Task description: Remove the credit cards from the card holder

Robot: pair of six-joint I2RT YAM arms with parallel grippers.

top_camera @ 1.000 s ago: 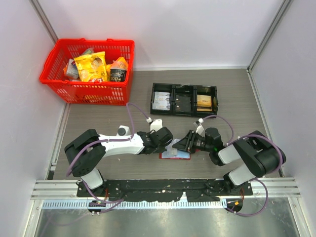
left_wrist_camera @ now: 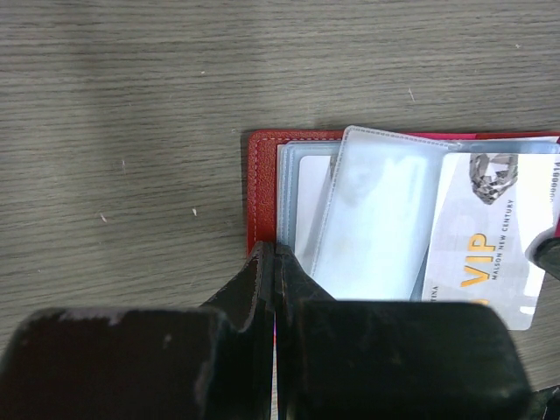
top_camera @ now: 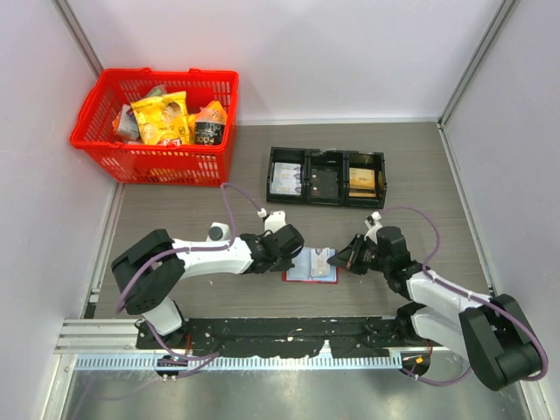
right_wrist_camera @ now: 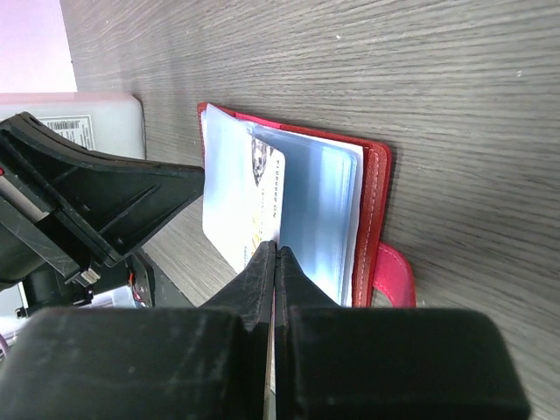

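The red card holder (top_camera: 311,278) lies open on the table, its clear sleeves (left_wrist_camera: 376,210) showing a white VIP card (left_wrist_camera: 486,241). My left gripper is shut at the holder's left edge, with no card visible between its fingers. My right gripper is shut at the edge of the card (right_wrist_camera: 267,197), which stands out from the sleeves; whether anything thin is between the fingertips cannot be seen.
A black three-compartment tray (top_camera: 325,153) with cards in it stands behind the holder. A red basket (top_camera: 153,160) of snack bags is at the back left. A white bottle stands on the table to the left of the holder.
My right arm has drawn back to the right, uncovering more of the holder and card. The left arm has stayed in place.
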